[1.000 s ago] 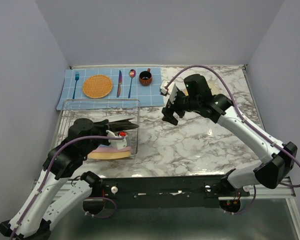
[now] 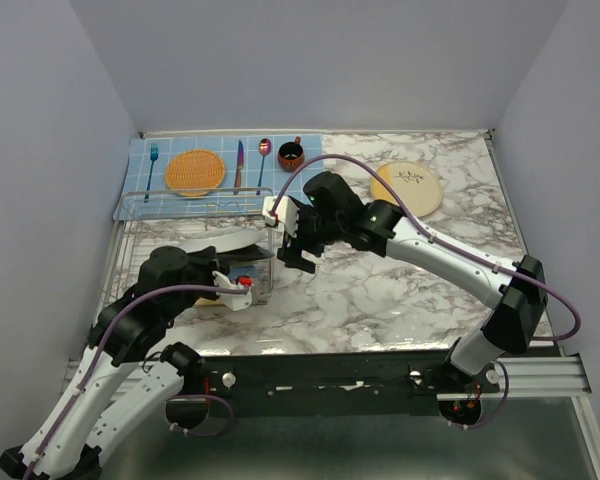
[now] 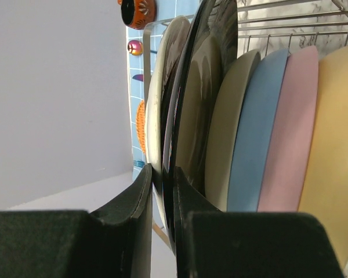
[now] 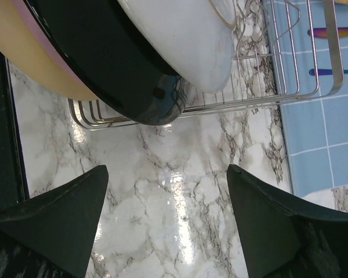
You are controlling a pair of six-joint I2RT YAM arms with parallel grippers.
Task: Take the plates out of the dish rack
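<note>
My left gripper is shut at the dish rack (image 2: 130,255). Between its fingertips pass the rim of a black plate (image 3: 173,116) and, right against it, that of a white plate (image 3: 155,116). Both stand tilted over the rack in the right wrist view, the black plate (image 4: 107,63) nearer the front than the white plate (image 4: 185,40). Still in the rack are a beige plate (image 3: 227,127), a blue plate (image 3: 258,133), a pink plate (image 3: 290,127) and a yellow plate (image 3: 336,127). My right gripper is open and empty, just right of the rack.
Behind the rack lies a blue mat (image 2: 210,155) with a woven orange disc (image 2: 195,172), cutlery and a brown mug (image 2: 291,154). A pale yellow plate (image 2: 410,187) rests at the back right. Marble (image 2: 380,300) is clear at front right.
My right gripper has come left to the rack's right side. The left gripper has shifted slightly down and toward the front, and the white plate now shows more behind the black one.
</note>
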